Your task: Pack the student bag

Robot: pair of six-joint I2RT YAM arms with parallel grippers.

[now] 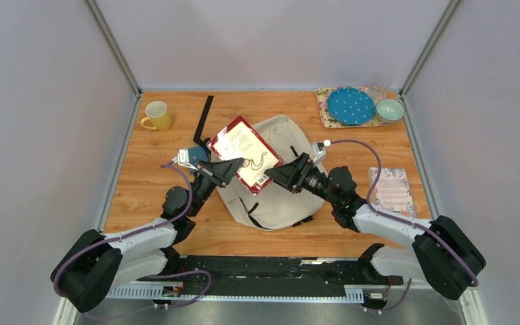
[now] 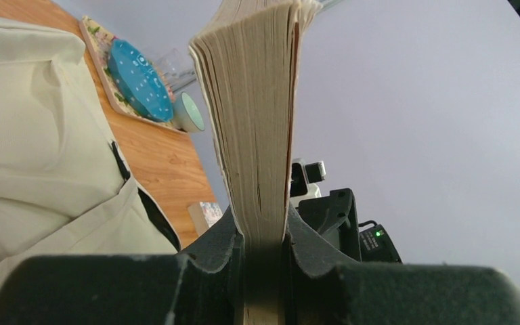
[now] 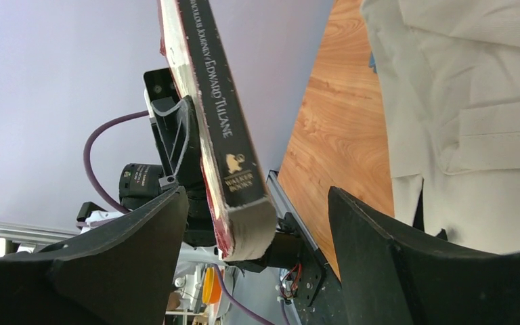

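A thick book (image 1: 247, 152) with a red border and a cream back cover hangs above the bag, my left gripper (image 1: 238, 164) shut on it. Its page edges (image 2: 257, 122) rise between the left fingers in the left wrist view. The dark spine (image 3: 220, 101) faces my right gripper, which stands open with its two fingers apart. The book's lower end shows in that gap, near the left one of those fingers; whether they touch cannot be told. Under the book the beige bag (image 1: 281, 203) lies flat on the table. Another book (image 1: 391, 191) rests at the right.
A yellow mug (image 1: 156, 116) stands at the back left. At the back right, a floral tray (image 1: 324, 108) carries a blue dotted plate (image 1: 351, 105), a pale green bowl (image 1: 389, 110) and a clear glass (image 1: 379, 82). Something blue (image 1: 197, 154) lies behind the left gripper.
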